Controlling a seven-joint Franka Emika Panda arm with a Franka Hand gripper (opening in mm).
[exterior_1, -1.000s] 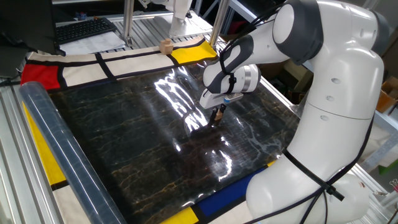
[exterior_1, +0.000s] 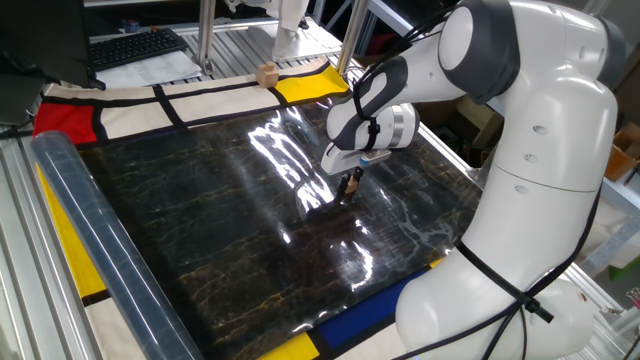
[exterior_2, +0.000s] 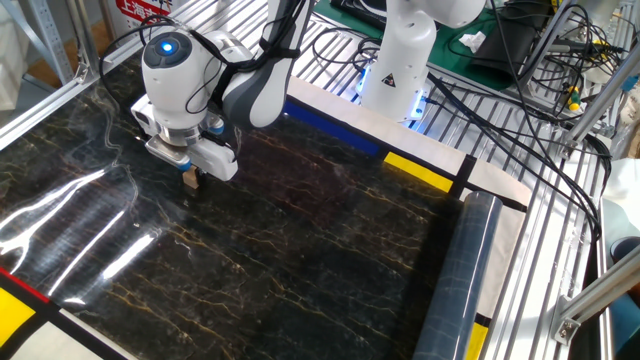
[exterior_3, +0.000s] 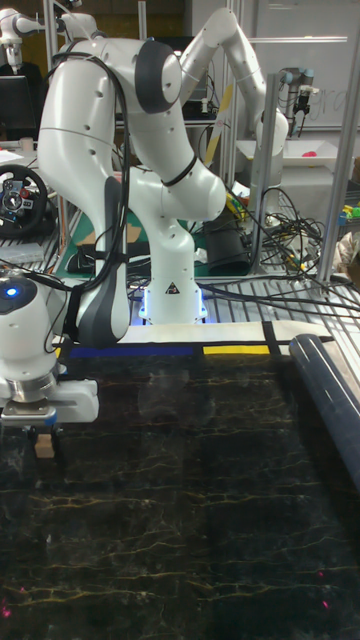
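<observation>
Low over the dark marbled sheet (exterior_1: 220, 230), my gripper (exterior_1: 349, 187) points downward. A small wooden block (exterior_1: 352, 186) sits between its dark fingers, which look shut on it. In the second exterior view the same block (exterior_2: 191, 178) shows under the white hand, close to the sheet's surface. The third exterior view has the block (exterior_3: 44, 445) at the left edge, below the hand. Whether its underside touches the sheet cannot be told. Another light wooden piece (exterior_1: 267, 74) stands on the patterned cloth at the table's far edge.
A clear rolled-up sheet (exterior_1: 110, 240) lies along one side of the marbled surface. The patterned cloth (exterior_1: 130, 120) borders it. Beyond are a keyboard (exterior_1: 138, 47) and metal rails. Most of the marbled sheet is bare.
</observation>
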